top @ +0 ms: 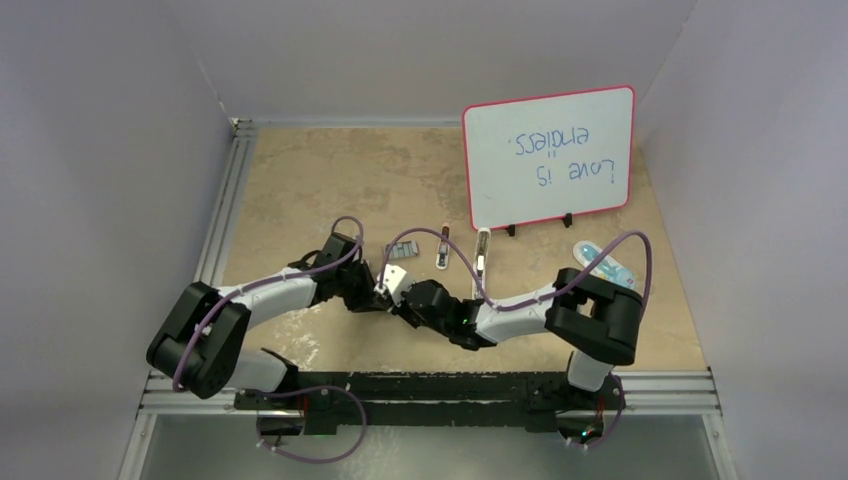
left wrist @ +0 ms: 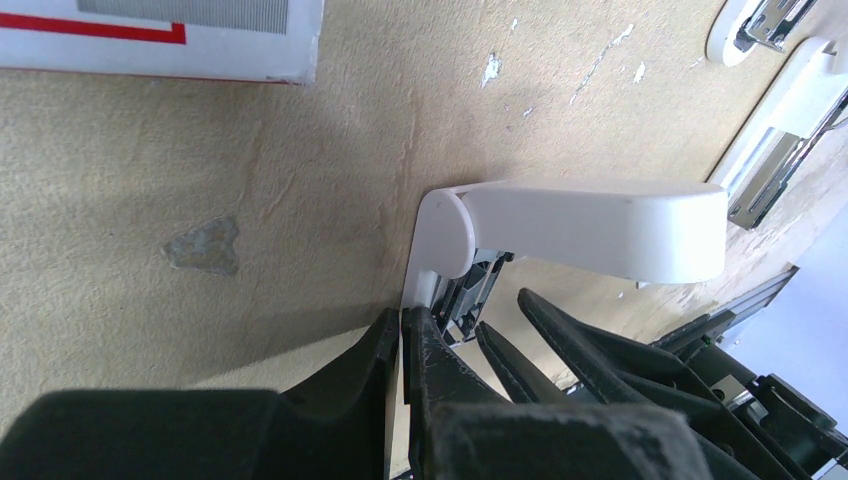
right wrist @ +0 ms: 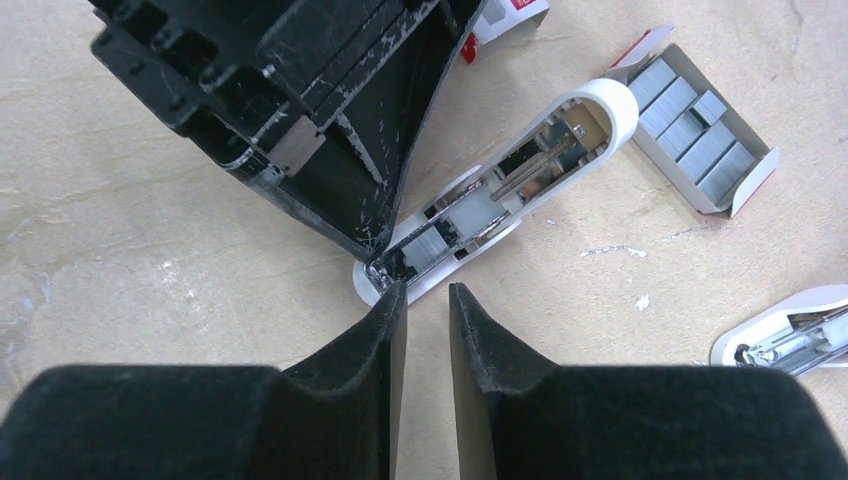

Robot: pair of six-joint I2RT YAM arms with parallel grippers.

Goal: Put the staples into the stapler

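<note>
A white stapler [right wrist: 612, 105] stands with its lid up and its track exposed. In the track near the front end sits a short grey block that looks like staples [right wrist: 425, 249]; a white pusher [right wrist: 474, 213] is behind it. My left gripper is shut, its tip at the stapler's front end, with nothing visible between its fingers. Over that same end, my right gripper stands part open, its gap empty. The open staple box [right wrist: 752, 188] holds several grey staple strips [right wrist: 690, 125]. From above, the arms mostly hide the stapler.
Two more staplers, a small one [top: 443, 247] and a longer one [top: 482, 250], lie to the right. A whiteboard [top: 550, 155] stands at the back right. Close to the stapler lies a red-and-white box [left wrist: 300, 45]. The table's back left is clear.
</note>
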